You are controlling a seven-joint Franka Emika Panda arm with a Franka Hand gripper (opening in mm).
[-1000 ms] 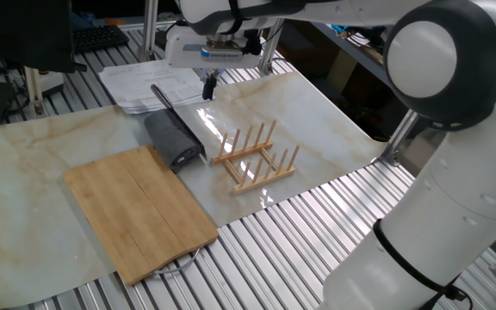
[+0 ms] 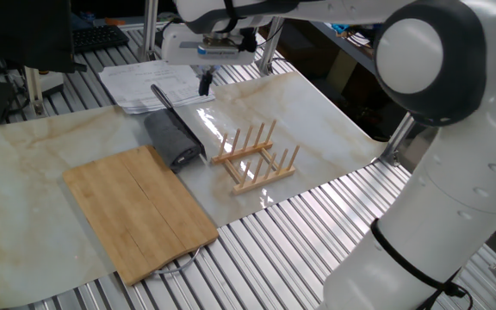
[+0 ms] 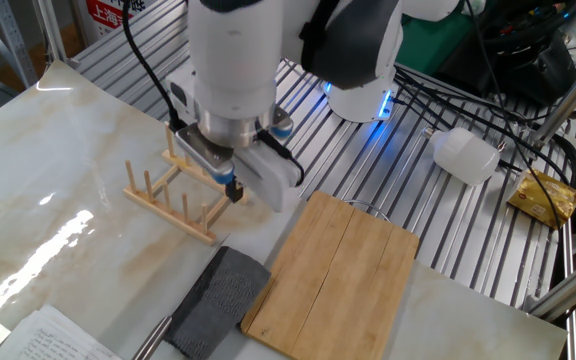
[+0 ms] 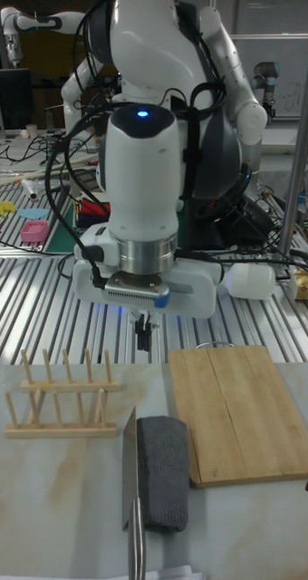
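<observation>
My gripper (image 4: 143,335) hangs in the air above the table, its dark fingers close together and nothing visible between them. In exterior view 3, a knife with a metal handle (image 4: 138,553) leans its blade against a folded grey towel (image 4: 163,474). To the left of them stands a wooden peg rack (image 4: 61,432), its slots empty. On the other side of the towel lies a wooden cutting board (image 4: 244,416). Exterior view 1 shows the gripper (image 2: 206,83) well above the surface, with the towel (image 2: 172,138) and rack (image 2: 252,164) apart from it.
Printed papers (image 2: 149,84) lie near the knife's handle end. A white rounded object (image 3: 465,156) and a yellow packet (image 3: 543,198) rest on the slatted metal table beyond the board. The marble-patterned sheet (image 3: 28,200) beside the rack is clear.
The arm and gripper have shifted slightly left in exterior view 1 since about a second ago. The knife, towel, rack and board have stayed in place.
</observation>
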